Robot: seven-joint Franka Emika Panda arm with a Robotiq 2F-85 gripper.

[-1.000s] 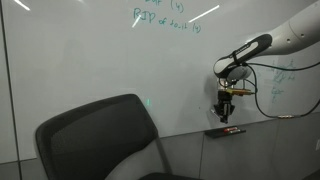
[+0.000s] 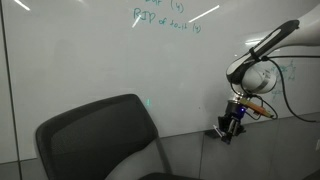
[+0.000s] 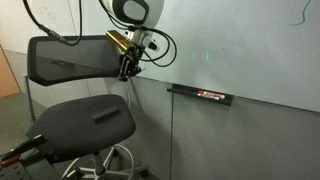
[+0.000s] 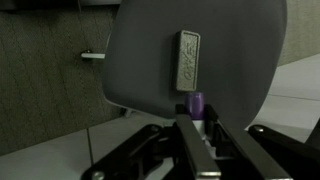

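Observation:
In the wrist view my gripper is shut on a marker (image 4: 195, 104) whose purple end sticks out past the fingers. Beyond that end, a grey block that looks like a whiteboard eraser (image 4: 187, 60) lies flat on the dark chair seat (image 4: 240, 55). Exterior view 2 has my gripper (image 3: 126, 72) pointing down in front of the chair backrest, above the seat, with the eraser (image 3: 107, 115) below it and apart. The gripper (image 2: 228, 133) is small and dark in exterior view 1, so the marker cannot be made out there.
A whiteboard (image 3: 240, 50) covers the wall. Its dark tray (image 3: 185, 91) holds a small item with red on it (image 3: 211, 95). The chair backrest (image 3: 75, 58) stands close to my arm. Open floor (image 4: 50, 100) shows beside the seat.
In exterior view 1 my gripper has come down, from above the whiteboard tray to a spot in front of it, lower in the view. The chair has stayed put.

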